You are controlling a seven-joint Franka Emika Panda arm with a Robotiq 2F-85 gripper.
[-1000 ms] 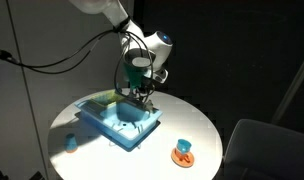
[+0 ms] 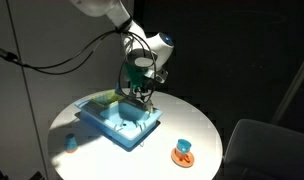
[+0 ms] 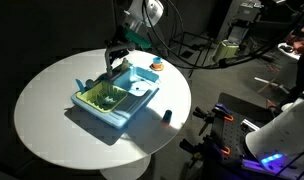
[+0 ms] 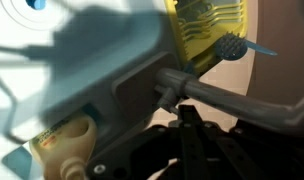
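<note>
My gripper (image 2: 144, 92) hangs over the far edge of a light-blue sink-like tub (image 2: 117, 132) on the round white table. In exterior view 2 the gripper (image 3: 114, 58) is near a slim upright faucet. The wrist view shows the grey metal faucet (image 4: 232, 98) crossing close in front of the dark gripper. The fingers are shut; nothing clearly shows between them, and part of the contact area is hidden. A yellow-green rack (image 3: 100, 97) sits in one side of the tub.
A pale bottle (image 4: 67, 148) lies in the tub. A blue cup (image 2: 183, 146) is on an orange plate (image 2: 182, 158) at the table's right. A small blue item (image 2: 71, 142) stands at the left. Bare table (image 3: 52, 115) lies around the tub.
My gripper has shifted and turned very slightly above the tub's far edge. The tub, cup and plate have stayed put.
</note>
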